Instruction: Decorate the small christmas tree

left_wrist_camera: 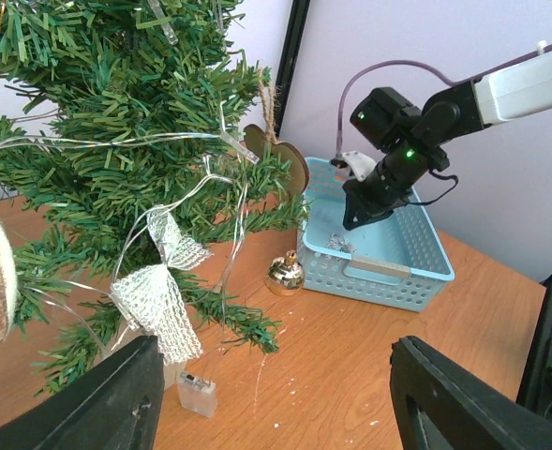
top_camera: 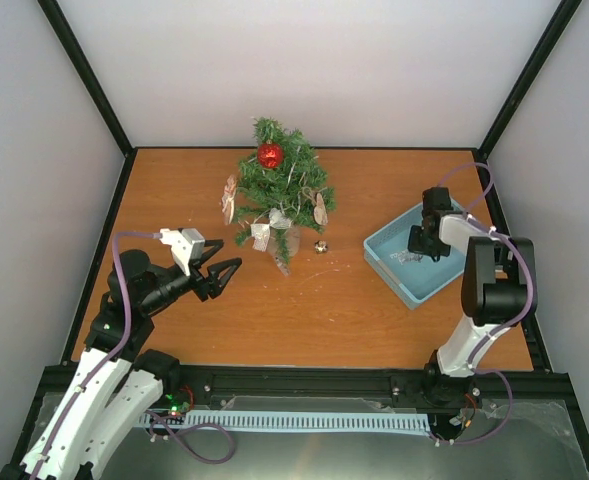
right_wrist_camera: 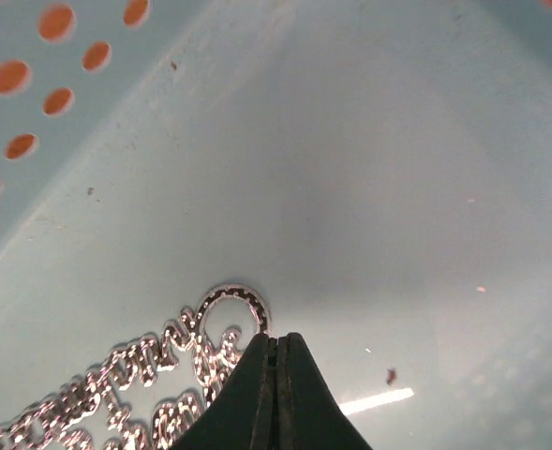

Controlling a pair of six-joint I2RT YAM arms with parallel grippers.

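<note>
The small Christmas tree [top_camera: 284, 180] stands mid-table, hung with a red bauble [top_camera: 270, 155], a white bow [left_wrist_camera: 163, 309] and flat ornaments. My left gripper [top_camera: 224, 265] is open left of it, nothing between its fingers. My right gripper is low inside the blue basket [top_camera: 394, 285], shut at the ring end of a silver lettering ornament [right_wrist_camera: 135, 361] lying on the basket floor.
A small metal bell [top_camera: 321, 247] lies on the table between tree and basket. The front of the wooden table [top_camera: 304, 330] is clear. Walls and dark frame rails bound the sides.
</note>
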